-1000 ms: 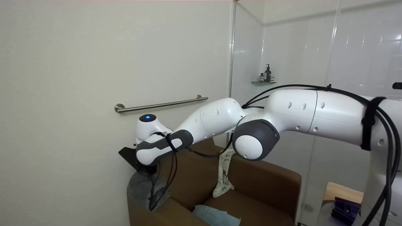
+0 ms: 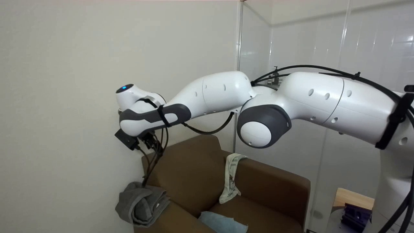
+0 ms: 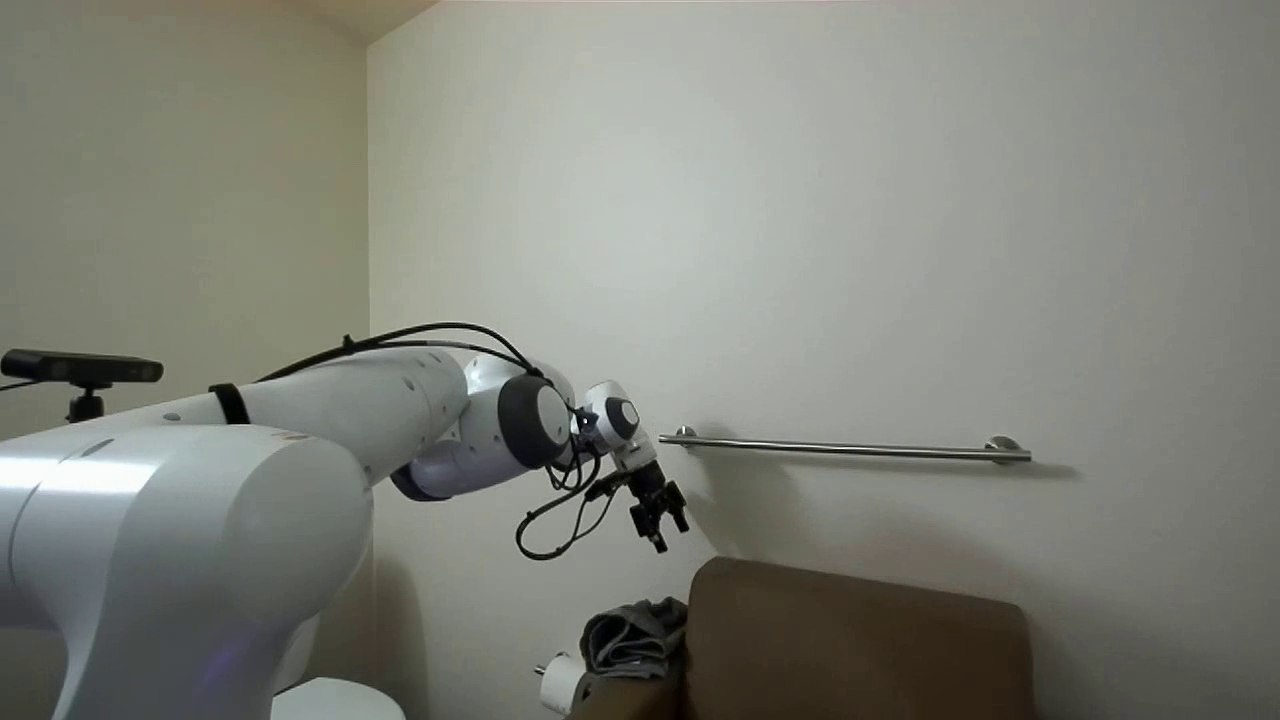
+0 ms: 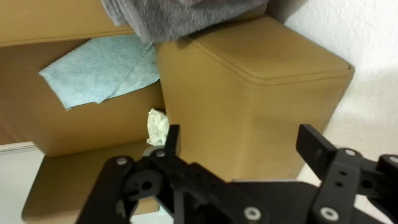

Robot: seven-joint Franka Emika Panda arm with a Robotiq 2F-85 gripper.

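Observation:
My gripper point(image 3: 672, 536) hangs in the air near the wall, its fingers apart and nothing between them. In the wrist view the same open gripper faces the brown backrest. Below it in the outside views, a grey towel point(image 2: 141, 204) lies bunched in loose folds on the sofa's armrest. The towel point(image 4: 194, 16) shows at the top of the wrist view, clear of both fingers. A light blue cloth point(image 2: 223, 223) rests on the seat, and a pale patterned cloth point(image 2: 231, 178) drapes over the opposite armrest.
A metal towel bar point(image 3: 840, 449) is fixed to the wall, empty, just right of my gripper in exterior view 2. The brown sofa point(image 2: 267, 176) stands against that wall. A white roll point(image 3: 560, 684) sits beside the armrest. A glass shower screen point(image 2: 295, 171) stands behind my arm.
My arm has risen from the armrest and shifted left in exterior view 1, where it now covers the bar. The towel, earlier spread smoothly over the armrest, now sits heaped.

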